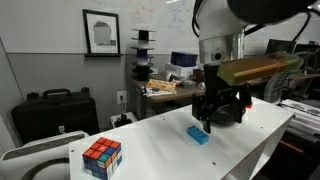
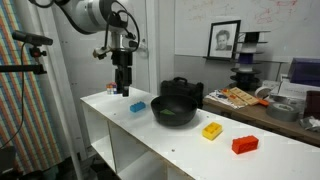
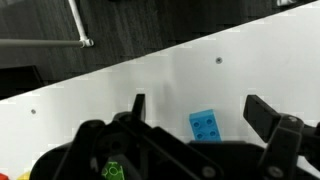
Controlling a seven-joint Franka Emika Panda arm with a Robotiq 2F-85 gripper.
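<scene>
A blue block (image 3: pixel 206 126) with round studs lies flat on the white table (image 3: pixel 100 116), showing low between my fingers in the wrist view. My gripper is open, its two dark fingers apart on either side of the block, with nothing held. In exterior view 1 the gripper (image 1: pixel 220 116) hangs above the table just right of the blue block (image 1: pixel 198 135). Exterior view 2 has the gripper (image 2: pixel 120 80) above and slightly left of the blue block (image 2: pixel 137 107).
A black bowl (image 2: pixel 175 110) stands close by the block. Yellow (image 2: pixel 212 131) and red (image 2: pixel 244 145) blocks lie farther along the table. A Rubik's cube (image 1: pixel 102 158) sits at the table's other end. The table's front edge is near; its middle is largely clear.
</scene>
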